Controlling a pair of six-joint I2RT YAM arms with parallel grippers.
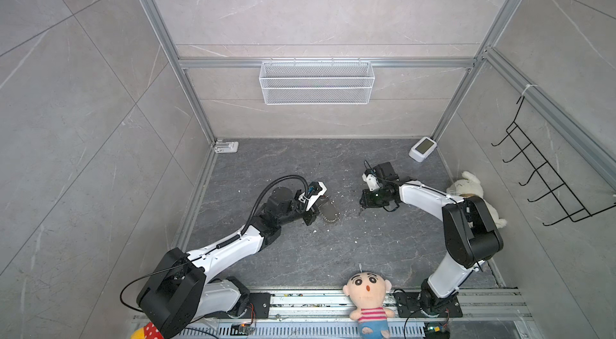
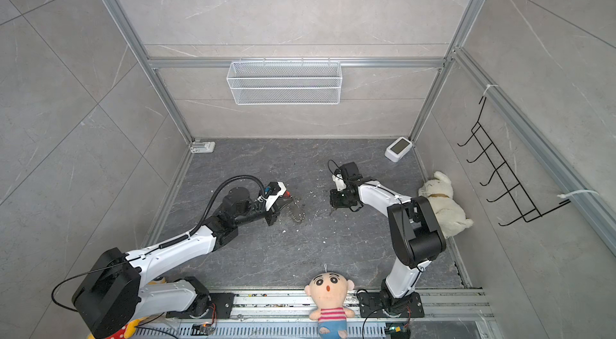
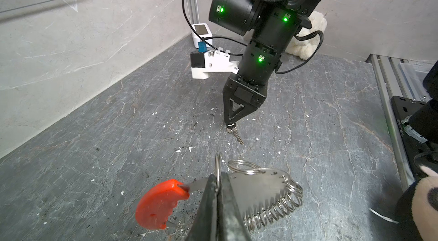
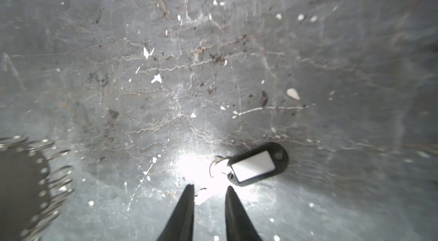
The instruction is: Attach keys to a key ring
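Observation:
In the left wrist view my left gripper is shut, a thin wire loop upright at its tip, beside a metal plate with many rings [image 3: 269, 190] and a red plastic grip [image 3: 155, 202]. My right gripper hangs over the floor, part open. Just beyond its fingertips in the right wrist view lies a dark key tag with a white label [image 4: 253, 165], with a small ring; in the left wrist view a key [image 3: 238, 137] shows there. Whether anything touches the right fingers is unclear.
A white wire basket [image 1: 316, 82] hangs on the back wall, a black hook rack [image 1: 539, 172] on the right. A white device [image 1: 423, 148], a plush bear [image 2: 442, 210] and a doll [image 1: 367, 300] are at the edges. Small white bits are scattered on the floor around the grippers.

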